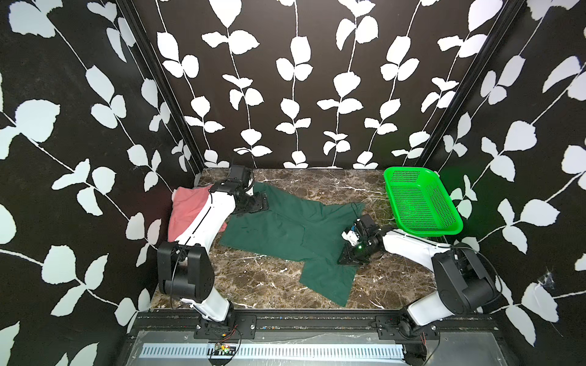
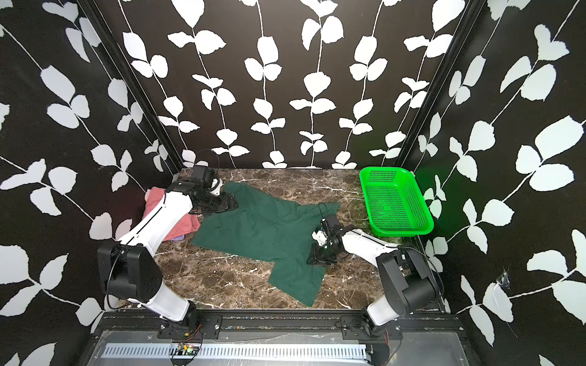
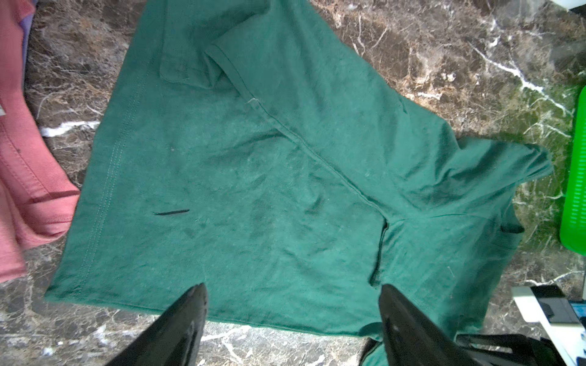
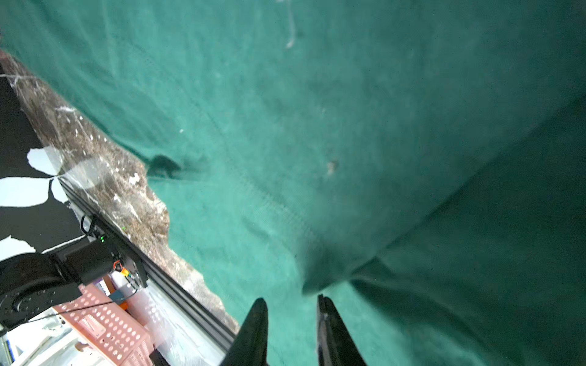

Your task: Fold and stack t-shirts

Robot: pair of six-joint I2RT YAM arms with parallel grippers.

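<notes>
A dark green t-shirt [image 1: 293, 225] lies spread and partly folded over on the marble table, one sleeve pointing toward the front edge. In the left wrist view its surface [image 3: 244, 231] shows a long diagonal folded edge and a few wrinkles. Above the shirt's left end is my left gripper [image 1: 263, 203], its fingers [image 3: 178, 326] part open and empty. Over the right part of the shirt hangs my right gripper. Its fingers [image 4: 250, 335] stand a small gap apart, and a raised fold of green cloth [image 4: 317, 277] appears just beyond their tips.
A pile of folded pink cloth [image 1: 188, 210] rests at the far left, partly behind the left arm. The green basket [image 1: 459, 230] stands at the back right, empty. Bare marble [image 1: 244, 280] shows in front of the shirt, left of the sleeve.
</notes>
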